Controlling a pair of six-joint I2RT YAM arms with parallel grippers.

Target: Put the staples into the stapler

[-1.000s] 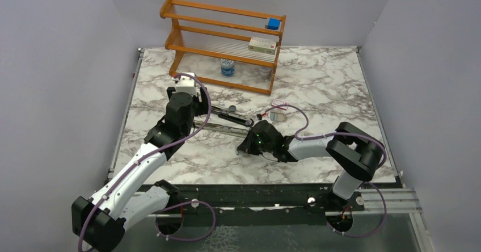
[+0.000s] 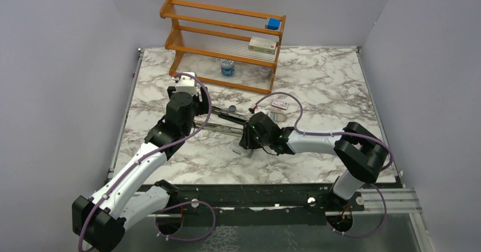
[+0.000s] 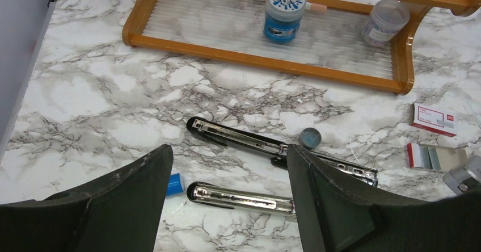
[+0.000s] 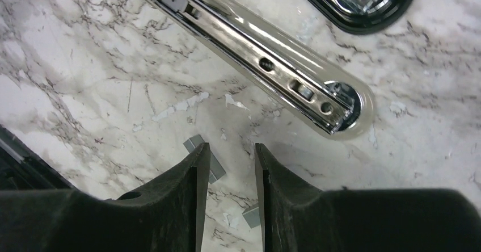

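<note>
Two opened-out staplers lie on the marble table: a black one [image 3: 238,137] and a nearer one [image 3: 244,198] with a clear grey-brown body. In the right wrist view the clear stapler [image 4: 255,56] runs diagonally, its metal staple channel exposed. Two short grey staple strips lie on the marble. One staple strip [image 4: 214,168] is partly behind the left finger; another strip [image 4: 252,217] shows beside the right finger, mostly hidden. My right gripper is open over them, nothing between its fingers. High over the table's left side, my left gripper stands open and empty.
A wooden rack [image 2: 221,53] stands at the back. Near the right arm lie a red-and-white staple box [image 3: 434,120] and an opened staple pack [image 3: 437,157]. A small round lid [image 3: 309,138] sits behind the black stapler. The far-right tabletop is clear.
My right gripper has shifted toward the clear stapler, uncovering a staple strip and now hiding that stapler's right end. The left arm has stayed put.
</note>
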